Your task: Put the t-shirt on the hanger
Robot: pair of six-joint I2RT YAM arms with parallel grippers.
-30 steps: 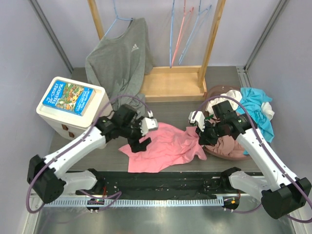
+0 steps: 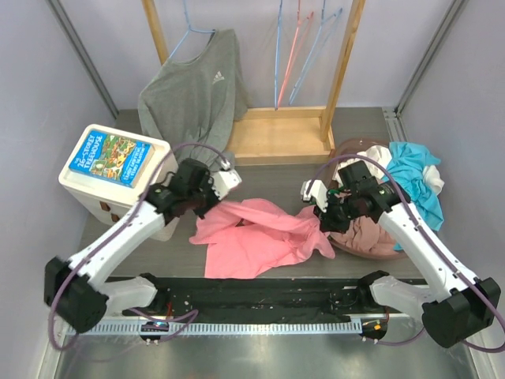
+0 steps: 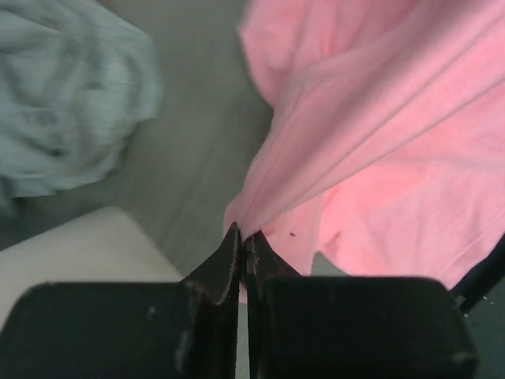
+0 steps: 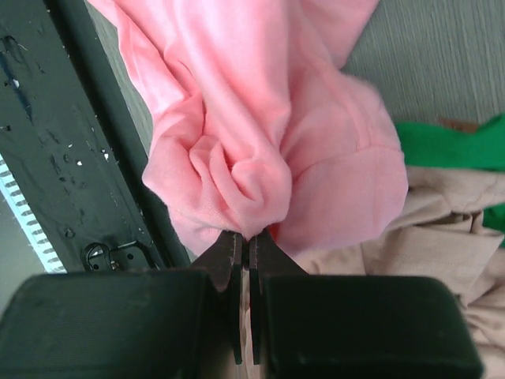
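Note:
A pink T-shirt [image 2: 252, 245] lies crumpled on the grey floor between both arms, part of it lifted. My left gripper [image 2: 203, 207] is shut on its left end; in the left wrist view the cloth [image 3: 331, 134] runs taut up from the fingertips. My right gripper [image 2: 323, 221] is shut on a bunched part of it at the right, seen in the right wrist view [image 4: 213, 181]. A grey T-shirt [image 2: 189, 95] hangs on a blue hanger at the back left. Empty blue and pink hangers [image 2: 288, 63] hang to its right.
A white box [image 2: 118, 189] with a book on top stands at the left. A basket of clothes [image 2: 418, 181] is at the right, beside my right gripper. A wooden rack base [image 2: 276, 134] is at the back; a dark ledge [image 2: 252, 300] runs along the front.
My left gripper went down onto the pink shirt, shut on it and moved up and left, pulling that end along and lifting it. The right arm has stayed nearly still.

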